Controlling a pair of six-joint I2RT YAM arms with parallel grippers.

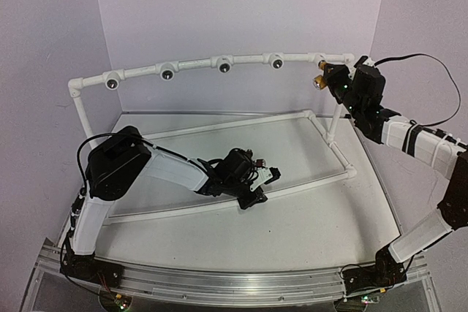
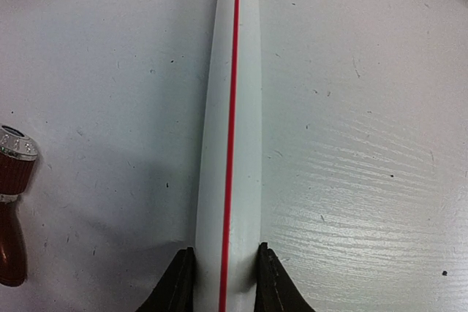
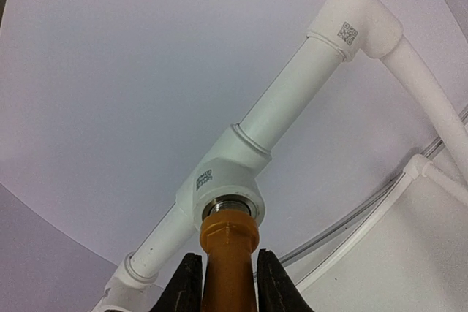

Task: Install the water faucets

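My right gripper is shut on an orange-brown faucet [image 3: 228, 242]. The faucet's metal end meets the opening of the rightmost white tee [image 3: 230, 169]; how deep it sits cannot be told. From above, that faucet [image 1: 319, 82] shows beside the right gripper [image 1: 329, 74]. Low on the frame, my left gripper [image 1: 252, 199] is shut on the front white pipe [image 2: 245, 129], which has a red stripe and lies between its fingers. A darker brown faucet [image 2: 14, 173] with a silver collar lies on the board behind that pipe.
Several other tees along the top pipe [image 1: 194, 64] show dark open sockets, such as the leftmost tee [image 1: 112, 80]. The white board [image 1: 314, 224] is bare in front of the frame. Walls enclose the sides and back.
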